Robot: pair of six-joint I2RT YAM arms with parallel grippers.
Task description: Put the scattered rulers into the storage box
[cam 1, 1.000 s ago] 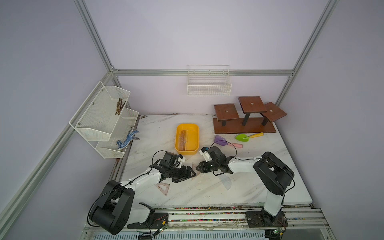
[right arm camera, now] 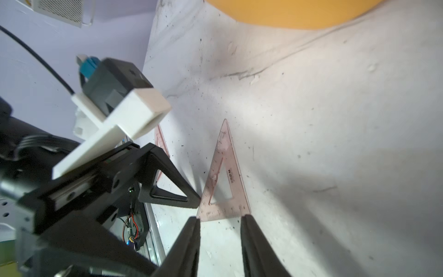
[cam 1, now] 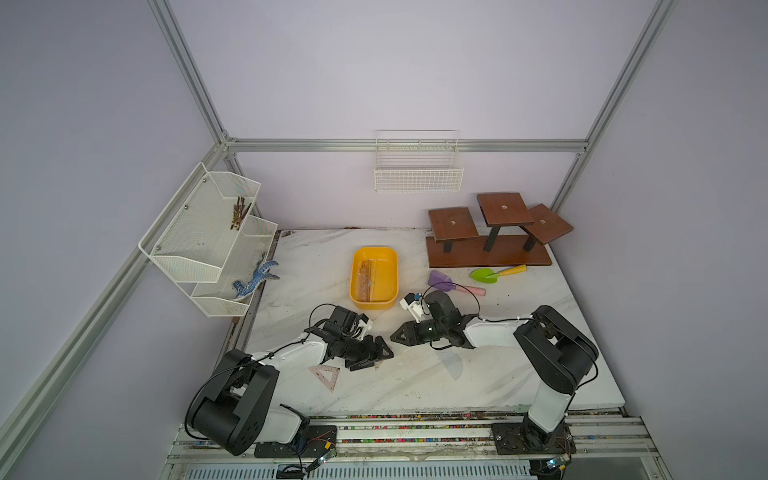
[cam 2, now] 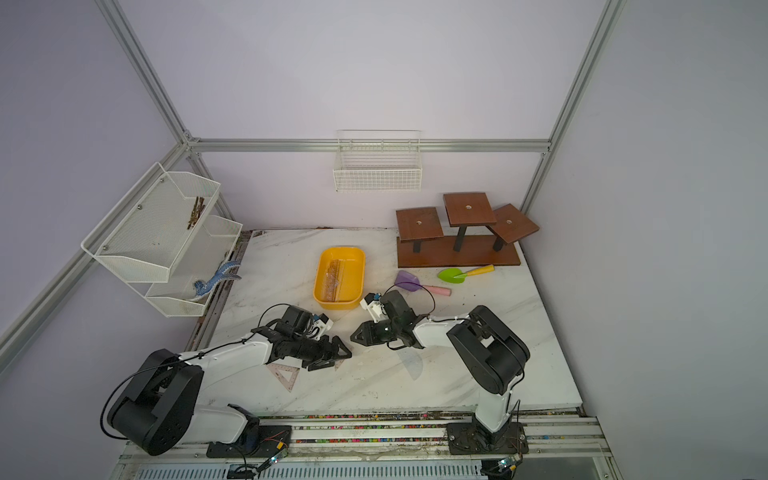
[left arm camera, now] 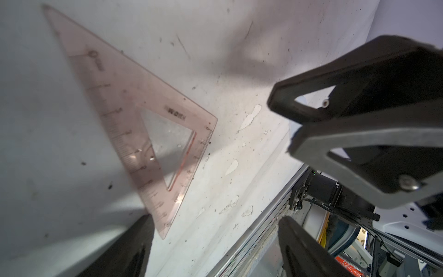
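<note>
A pink triangular ruler [left arm camera: 92, 78] lies flat on the table in the left wrist view, one corner by a left finger [left arm camera: 133, 244]. My left gripper is open, nothing held. In the right wrist view this ruler [right arm camera: 237, 184] lies just ahead of my right gripper, whose fingers are part open with nothing seen gripped. A second pink triangle [cam 1: 326, 376] rests further left, below the left gripper [cam 1: 389, 350]. The clear, rounded ruler [cam 1: 452, 364] lies under the right arm. Inside the orange storage box [cam 1: 389, 280] sits a pinkish ruler [cam 1: 365, 280].
A purple shovel [cam 1: 440, 280] and a green one [cam 1: 483, 275] lie right of the box, before a brown stand [cam 1: 488, 252]. White mesh shelves [cam 1: 208, 224] hang at left. The front-right table area is clear.
The right gripper moved slightly right. The nearer pink triangle shifted forward-left and is now mostly hidden beneath the left gripper.
</note>
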